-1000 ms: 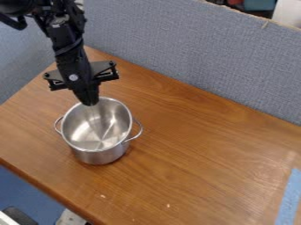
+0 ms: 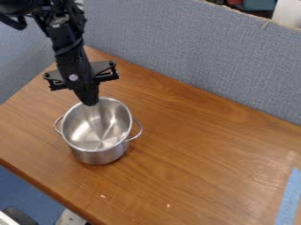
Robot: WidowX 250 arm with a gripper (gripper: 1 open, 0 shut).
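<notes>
A steel pot (image 2: 99, 142) with wire handles at both sides stands on the wooden table at the left of the view. Its inside looks empty. My gripper (image 2: 90, 97) points down just over the pot's back part, its fingers close together with nothing visible between them.
The wooden table (image 2: 206, 149) is clear to the right of the pot. A grey padded wall (image 2: 188, 48) runs along the back. A pale blue strip shows at the lower right edge.
The pot has not visibly moved.
</notes>
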